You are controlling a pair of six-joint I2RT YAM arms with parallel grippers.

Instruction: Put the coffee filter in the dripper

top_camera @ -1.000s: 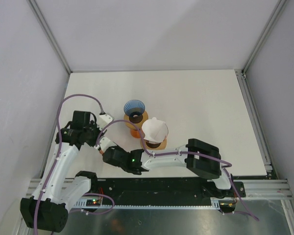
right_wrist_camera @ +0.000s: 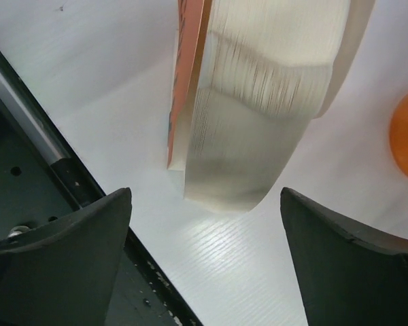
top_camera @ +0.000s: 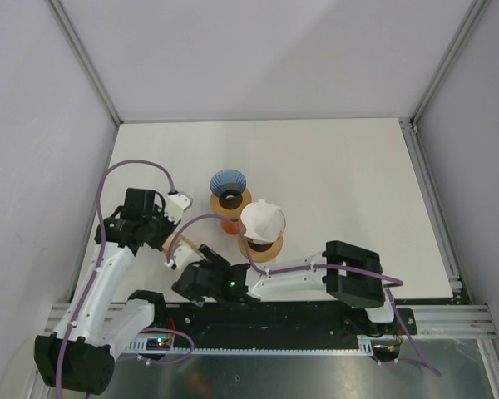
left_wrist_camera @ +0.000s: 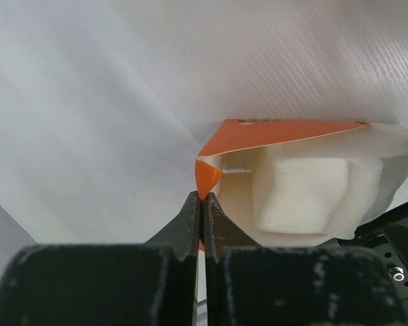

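Note:
In the left wrist view a packet of white coffee filters [left_wrist_camera: 299,193] with an orange card edge [left_wrist_camera: 279,132] lies at the lower right; my left gripper is shut at the packet's orange corner. In the right wrist view the filters [right_wrist_camera: 251,142] stand between and beyond the parted fingers of my right gripper, which is open. In the top view, a blue ribbed dripper [top_camera: 228,181] and a white dripper [top_camera: 263,221] sit on wooden stands, right of both grippers.
An orange round object [right_wrist_camera: 404,136] is at the right of the right wrist view, beside the filters. The table [top_camera: 349,183] is clear at the back and right. Its front edge and metal rail run close below my right arm.
My right arm has moved slightly toward the front edge of the table in the top view. The left arm has hardly moved.

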